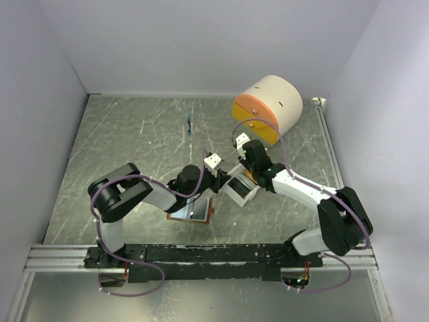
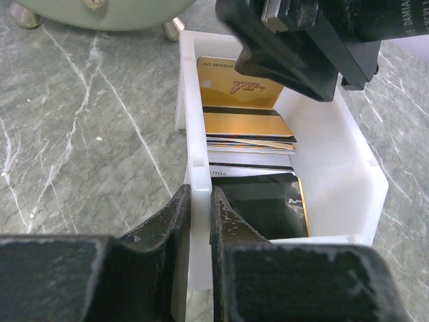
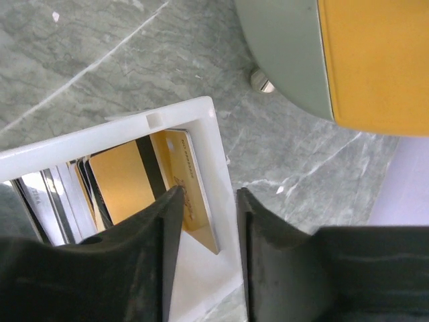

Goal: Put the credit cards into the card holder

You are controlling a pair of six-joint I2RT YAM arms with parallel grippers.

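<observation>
Several cards stand and lean inside an open white box (image 2: 326,161), gold ones at the far end and a black card (image 2: 260,204) at the near end. My left gripper is shut on the box's long side wall, one finger on each side. Over the far end, my right gripper is open. Seen from its wrist, the gold end card (image 3: 182,171) and the box's end wall lie below the gap between its fingers, with nothing visibly gripped. From above, the arms partly hide the white box (image 1: 236,191).
A brown-edged flat tray (image 1: 212,210) with dark and pale panels lies under the left arm. Behind the right gripper stands a cream cylinder (image 1: 281,100) with an orange and yellow front. A small blue item (image 1: 189,123) lies at the back; the left tabletop is clear.
</observation>
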